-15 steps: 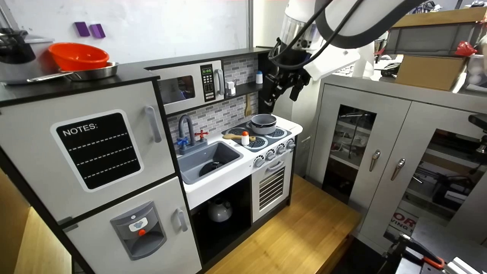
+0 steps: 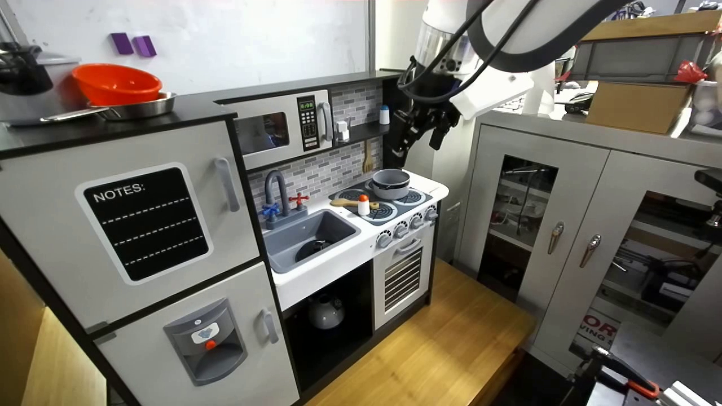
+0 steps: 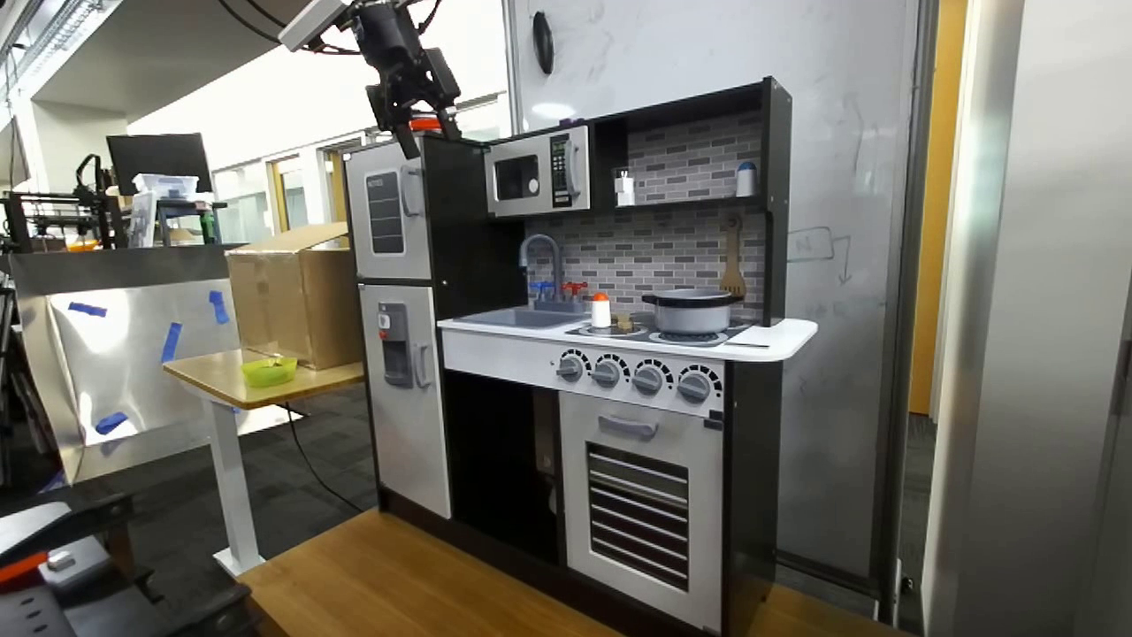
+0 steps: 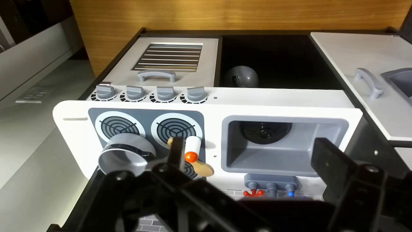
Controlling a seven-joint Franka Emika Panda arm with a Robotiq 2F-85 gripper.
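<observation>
My gripper (image 3: 432, 143) hangs in the air, open and empty, its fingers well apart. In the wrist view the gripper is seen from above the toy kitchen, one finger (image 4: 329, 164) over the sink's side. A grey pot (image 2: 390, 184) stands on a rear burner of the stove. Beside it are an orange-topped white shaker (image 2: 363, 205), upright on the stove, and a wooden spoon (image 2: 345, 202) lying flat. The grey sink (image 4: 284, 170) has a dark round object (image 4: 265, 130) inside. A second shaker with a blue top (image 2: 384, 115) sits on the shelf.
On the fridge top are a red colander (image 2: 116, 84), a metal pan (image 2: 141, 107) and a large pot (image 2: 57, 91). A grey kettle (image 2: 326, 312) sits in the open lower compartment. A wooden spatula (image 3: 732, 260) hangs against the tiled wall. The white counter right of the stove is bare.
</observation>
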